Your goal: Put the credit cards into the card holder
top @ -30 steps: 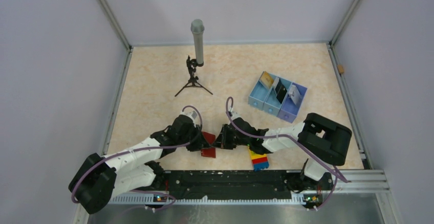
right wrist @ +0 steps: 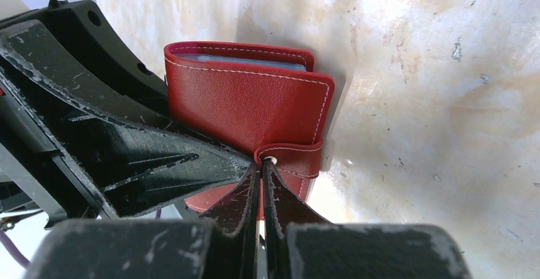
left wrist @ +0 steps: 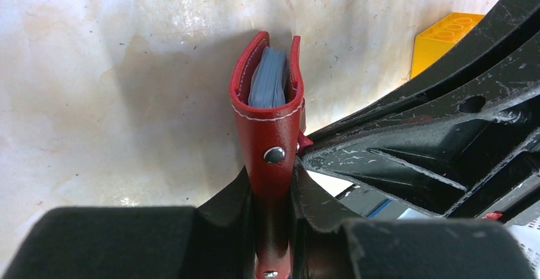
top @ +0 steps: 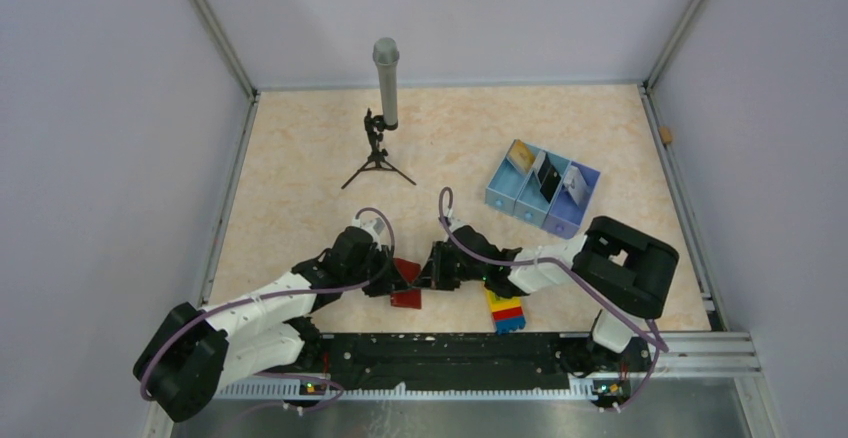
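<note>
The red leather card holder point(left wrist: 266, 126) stands on edge, with clear plastic sleeves point(left wrist: 269, 78) showing in its open top. My left gripper is shut on its body. In the right wrist view, the holder's broad face and its snap strap point(right wrist: 291, 159) are visible. My right gripper is shut, its tips at the free end of that strap; whether the thin strap is between them cannot be told. Cards point(top: 547, 176) appear to lean in the compartments of a blue organizer point(top: 503, 201) in the top view.
Stacked toy bricks point(top: 506, 310) in yellow, red and blue lie under the right forearm. A microphone-like post on a small tripod point(top: 377, 158) stands at the back left. The table's middle is clear between grippers and organizer.
The right arm has shifted very slightly, its elbow a little to the left and up in the top view. The left arm and the card holder look unmoved.
</note>
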